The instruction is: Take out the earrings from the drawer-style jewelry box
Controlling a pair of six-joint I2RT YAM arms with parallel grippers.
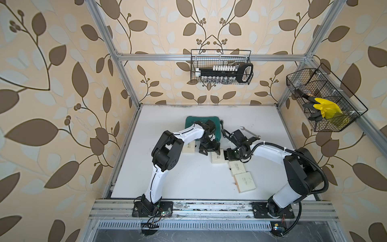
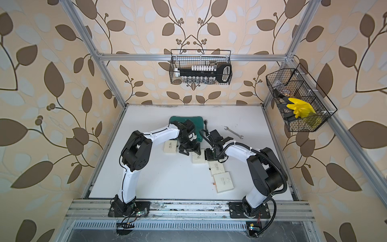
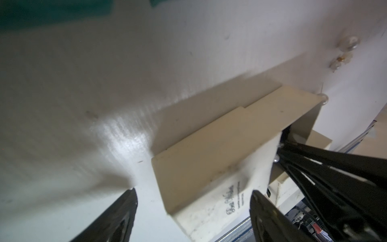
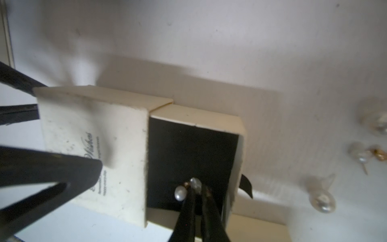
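Note:
The cream jewelry box (image 4: 121, 137) has its drawer (image 4: 189, 149) pulled partly out, showing a black lining. Inside lies a pearl earring (image 4: 180, 193), with another pearl beside it. My right gripper reaches into the drawer, its fingers close together with a thin gap and the tips at the pearls; whether they grip one is unclear. The fingers of my left gripper stand apart on either side of the box's lettered end, with room showing beside one finger. More pearl earrings (image 4: 322, 200) lie loose on the table past the drawer's open end.
Other cream boxes (image 1: 245, 182) lie in front and to the right. Another box (image 1: 188, 147) sits left, by the green mat (image 1: 189, 120). A wrench (image 2: 233, 132) rests at the back right. The table's front left is clear.

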